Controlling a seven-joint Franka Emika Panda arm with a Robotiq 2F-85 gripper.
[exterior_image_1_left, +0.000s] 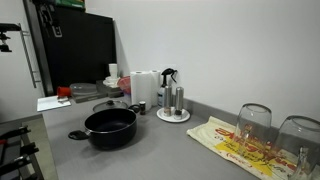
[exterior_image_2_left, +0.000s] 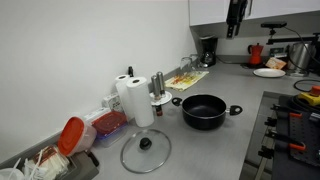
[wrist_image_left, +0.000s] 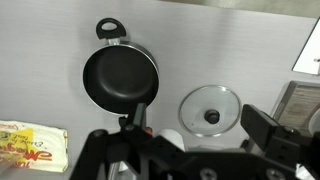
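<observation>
A black two-handled pot (exterior_image_1_left: 111, 127) rests empty on the grey table, and the wrist view shows the pot (wrist_image_left: 120, 82) from above at left of centre. Its glass lid (exterior_image_2_left: 146, 151) with a black knob lies flat on the table, apart from the pot; from above, the lid (wrist_image_left: 210, 112) is right of centre. High above the table hangs my gripper (exterior_image_2_left: 292, 30), at the top left in exterior view 1. In the wrist view the fingers of the gripper stand wide apart, so it is open and holds nothing.
White paper rolls (exterior_image_2_left: 138, 103) and a white plate (exterior_image_1_left: 173, 115) with grinders stand along the wall. Upturned glass jars (exterior_image_1_left: 254, 121) and a yellow printed bag (exterior_image_1_left: 228, 138) occupy the far end. Bare table (exterior_image_1_left: 178, 153) lies in front of the pot.
</observation>
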